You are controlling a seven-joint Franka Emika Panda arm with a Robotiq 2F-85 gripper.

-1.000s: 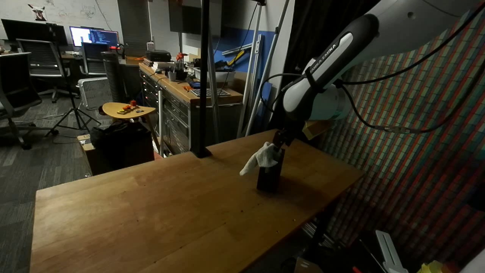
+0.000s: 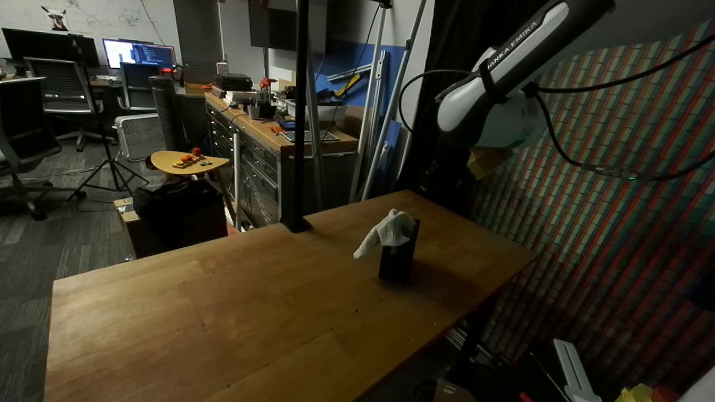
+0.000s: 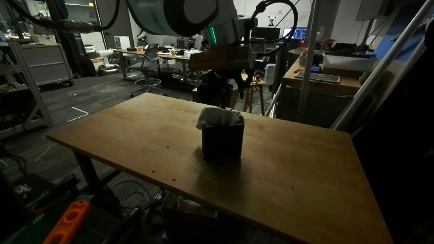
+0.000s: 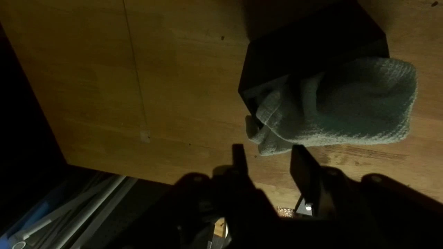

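Note:
A dark upright box [image 2: 396, 265] stands on the wooden table [image 2: 234, 301]. Over its top is draped a pale grey cloth [image 2: 390, 230], one end of which sticks out past the side. From above, in the wrist view, the cloth [image 4: 353, 108] bulges out of the box's opening and over its edge; the box [image 4: 307, 49] shows as a black shape. My gripper is open, its two dark fingertips apart with nothing between them. It hangs clear above the cloth. Against the dark background of exterior view 1, its fingers are hard to make out.
Bare tabletop surrounds the box on all sides. A black post [image 2: 299, 134] rises at the table's back edge. Silver poles [image 2: 380, 107] and a tool bench [image 2: 268, 144] stand behind the table.
My arm has risen and moved back, away from the box. The gripper was down at the cloth before and is now apart from it. Box and cloth look unmoved.

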